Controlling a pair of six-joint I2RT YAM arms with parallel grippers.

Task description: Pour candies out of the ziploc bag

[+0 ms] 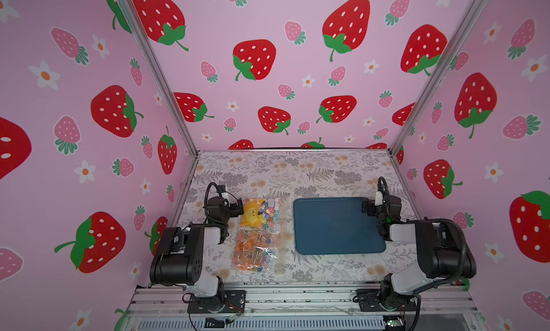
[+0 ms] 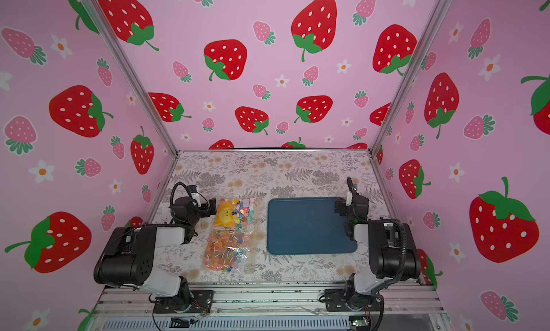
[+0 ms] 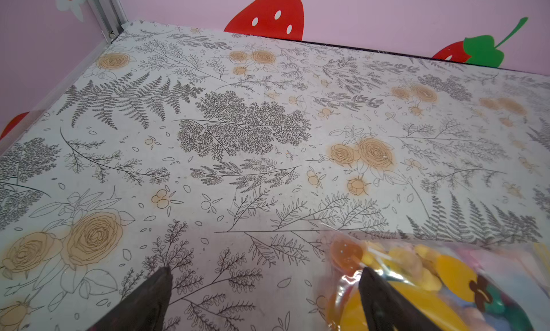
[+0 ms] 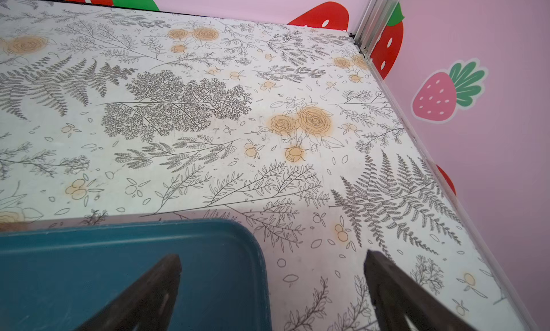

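Two clear plastic bags lie flat on the left half of the table. The far bag (image 1: 260,213) has a yellow figure and colourful pieces showing; the near bag (image 1: 255,250) shows orange and mixed wrapped candies. To their right lies an empty blue tray (image 1: 339,226). Just left of the far bag, my left gripper (image 1: 236,208) stands open, and in the left wrist view that bag (image 3: 435,285) shows at lower right, partly behind a finger (image 3: 395,308). Open as well, my right gripper (image 1: 368,207) hovers over the tray's far right corner, nothing between its fingers.
The patterned tabletop (image 1: 298,170) is bare behind the bags and tray. Pink strawberry walls (image 1: 309,73) close off the back and both sides. A metal rail (image 1: 303,291) runs along the front edge.
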